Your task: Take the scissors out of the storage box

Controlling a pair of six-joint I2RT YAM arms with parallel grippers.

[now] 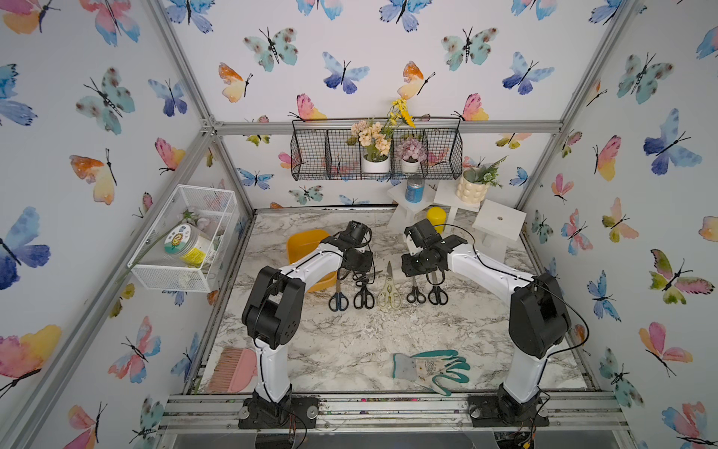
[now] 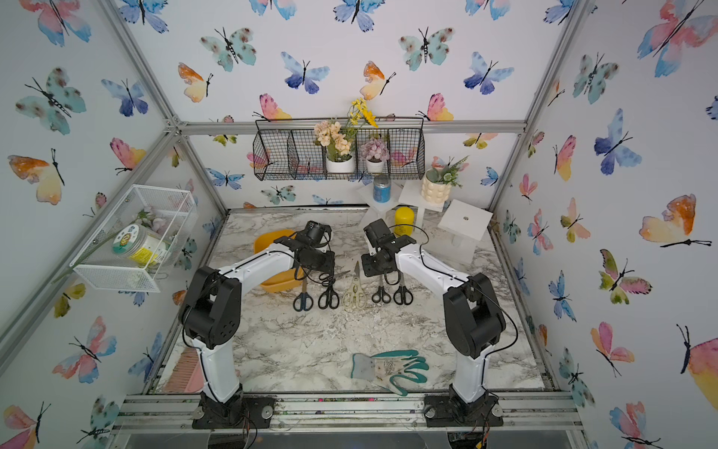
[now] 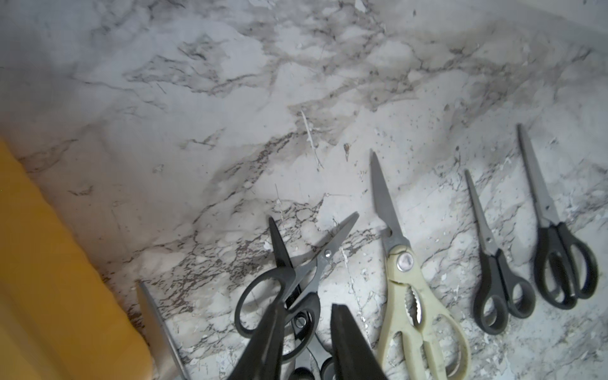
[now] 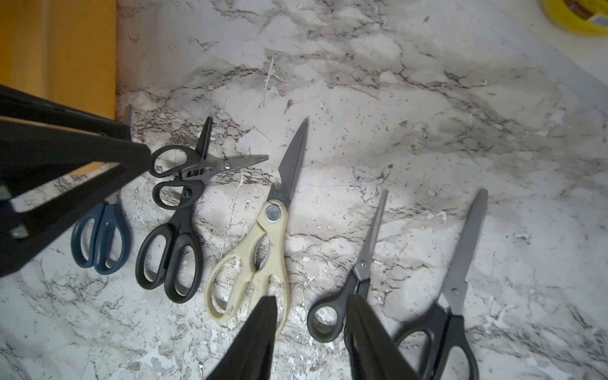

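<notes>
A row of scissors lies on the marble table right of the yellow storage box (image 4: 82, 57): blue-handled scissors (image 4: 101, 237), black scissors (image 4: 169, 259), cream shears (image 4: 272, 266), and two more black pairs (image 4: 361, 266) (image 4: 452, 297). Small grey-and-black scissors (image 3: 327, 253) lie crossed over the second pair. My left gripper hangs over these crossed scissors, fingers apart; whether it touches them is unclear. My right gripper hangs open above the table by the shears and a black pair, nothing seen between its fingers.
White stepped stands (image 1: 499, 220) with a yellow container (image 1: 435, 220) stand at the back right. A glove (image 1: 430, 366) and a pink brush (image 1: 232, 370) lie at the front. A wire basket (image 1: 183, 277) hangs on the left wall.
</notes>
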